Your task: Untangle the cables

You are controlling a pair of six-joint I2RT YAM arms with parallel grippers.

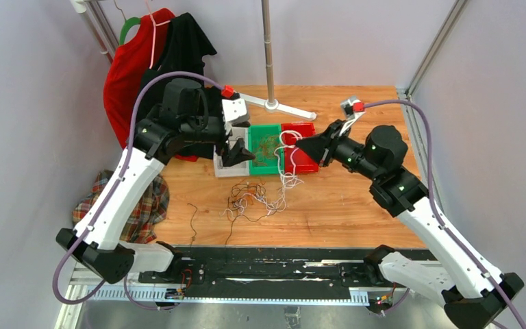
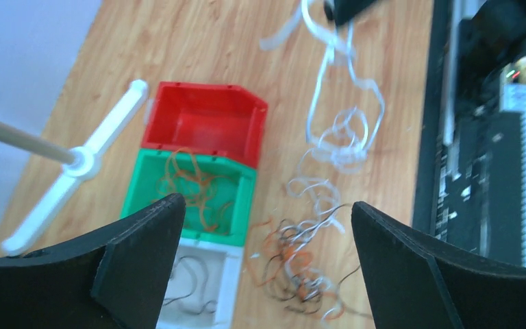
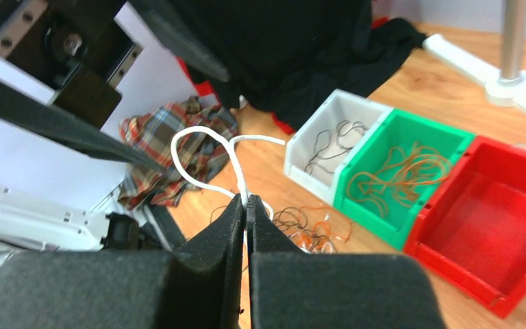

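A white cable (image 3: pixel 236 161) is pinched in my right gripper, whose fingers are closed together with loops sticking out past the tips. In the top view this gripper (image 1: pixel 300 144) hangs over the red bin, and the white strand runs down to a tangle on the table. That tangle mixes white, orange and dark cables (image 2: pixel 301 260). My left gripper (image 1: pixel 245 152) is raised above the white and green bins. Its two fingers stand wide apart in the left wrist view, with nothing between them but the distant table.
A white bin (image 3: pixel 346 130) holds dark cables, a green bin (image 3: pixel 390 175) holds orange ones, and the red bin (image 3: pixel 493 219) is empty. Behind them stands a pole (image 1: pixel 268 55) on a white foot. Shirts and a plaid cloth (image 1: pixel 152 205) lie left. The table's right side is clear.
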